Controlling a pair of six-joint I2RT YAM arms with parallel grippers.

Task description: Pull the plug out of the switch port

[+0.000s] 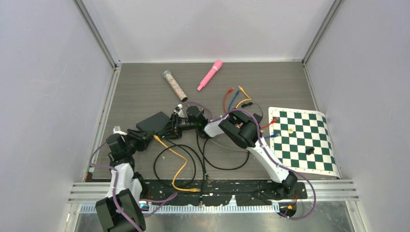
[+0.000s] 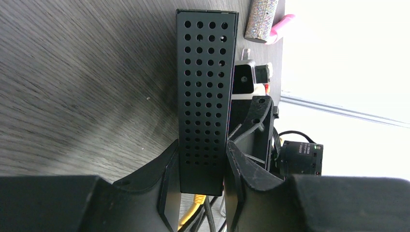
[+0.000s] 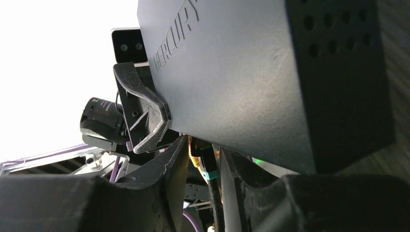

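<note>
The dark switch box (image 1: pixel 152 120), lettered MERCURY, lies between both grippers at left of the board. In the left wrist view its perforated side (image 2: pixel 205 92) sits between the fingers of my left gripper (image 1: pixel 144 139), which is shut on it. My right gripper (image 1: pixel 169 130) is at the box's port side; in the right wrist view a black plug (image 3: pixel 205 159) with a teal band on its cable sits between its fingers, under the box's edge. Whether these grip it is unclear. A yellow cable (image 1: pixel 183 164) with its connector lies by the box.
A bead tube (image 1: pixel 175 86) and pink microphone (image 1: pixel 210 75) lie behind. Loose coloured cables (image 1: pixel 232 99) are right of centre, a checkerboard (image 1: pixel 302 140) at the right. Black cable loops cover the front middle; the back left is clear.
</note>
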